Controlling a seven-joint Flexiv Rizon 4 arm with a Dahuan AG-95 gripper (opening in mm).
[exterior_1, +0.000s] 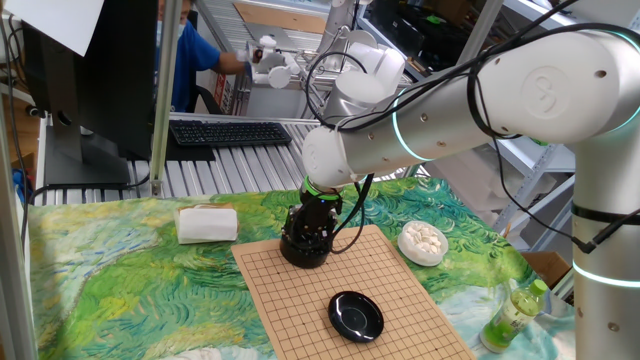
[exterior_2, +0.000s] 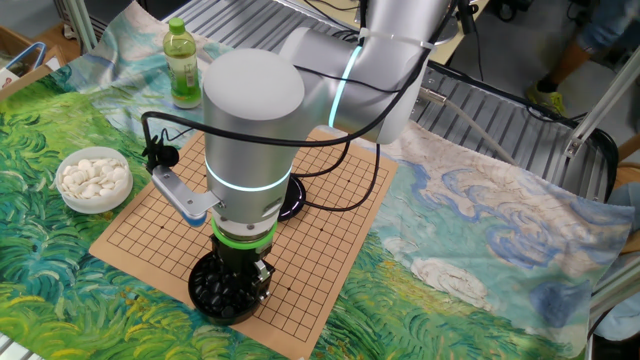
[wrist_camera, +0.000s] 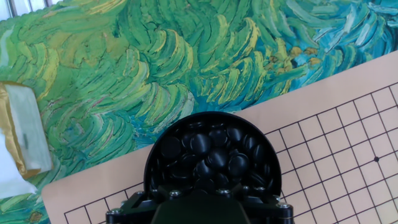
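My gripper (exterior_1: 312, 232) points down over a round black bowl (exterior_1: 303, 258) near the middle of one edge of the wooden grid board (exterior_1: 405, 300). In the wrist view, glossy black stones (wrist_camera: 217, 155) fill the bowl, and the black gripper body (wrist_camera: 200, 208) covers its near side. From exterior view 2 the gripper (exterior_2: 243, 270) stands at or inside the bowl's rim. Its fingertips are hidden, so neither how far the fingers stand apart nor anything between them shows. An empty-looking shallow black dish or lid (exterior_1: 356, 317) lies elsewhere on the board.
Beside the board stands a pale bowl of white stones (exterior_1: 423, 243). A green-capped bottle (exterior_1: 513, 316) is near the arm's base. The white packet (exterior_1: 207, 224) lies on the painted cloth (exterior_1: 120, 290). Most of the board's grid is clear.
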